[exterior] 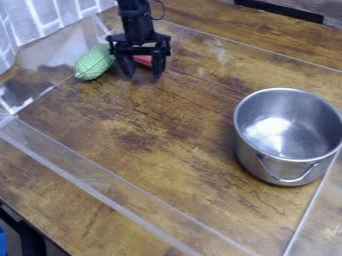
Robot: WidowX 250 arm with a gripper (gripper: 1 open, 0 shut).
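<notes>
My black gripper [140, 58] is low at the back left, over a red elongated object [146, 61] that it mostly covers; whether its fingers are open or closed on it is unclear. A pale green striped vegetable [92, 61] lies just left of the gripper. A steel pot [286, 137] with a wire handle stands empty at the right.
The wooden table [147, 160] is bare through the middle and front. A white curtain-like backdrop [34, 20] is at the upper left. Clear plastic edging runs along the left and front.
</notes>
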